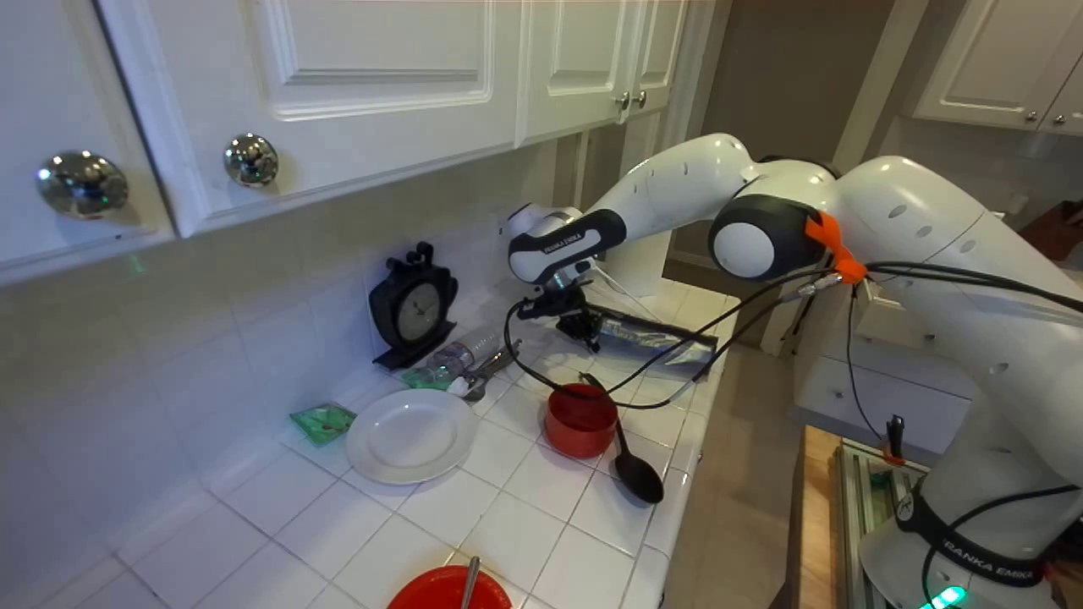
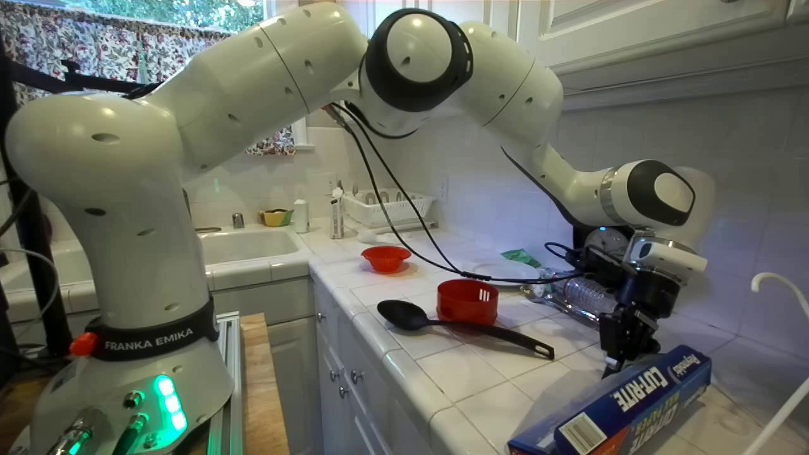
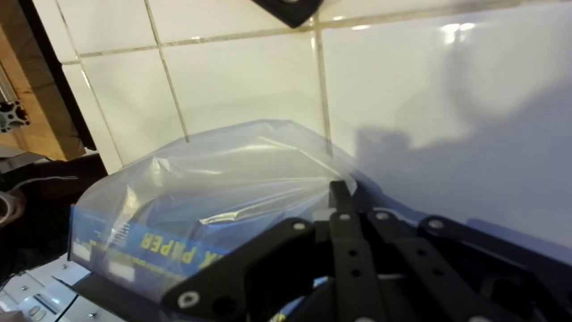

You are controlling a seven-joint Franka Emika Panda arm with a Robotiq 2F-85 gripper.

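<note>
A blue Cut-Rite wax paper box lies at the counter's near right in exterior view 2. Out of it comes a translucent sheet of wax paper, spread over the printed side in the wrist view. The sheet's creases run together at the tips of my gripper, which is shut with that thin edge pinched between its fingers. From outside, the gripper points down right beside the box, on its far side. In exterior view 1 the same box sits just right of the gripper.
A red cup stands with a black spoon lying against its near side. Farther along are a white plate, a clear bottle, a black clock by the wall and a red bowl. Bare tile lies between cup and box.
</note>
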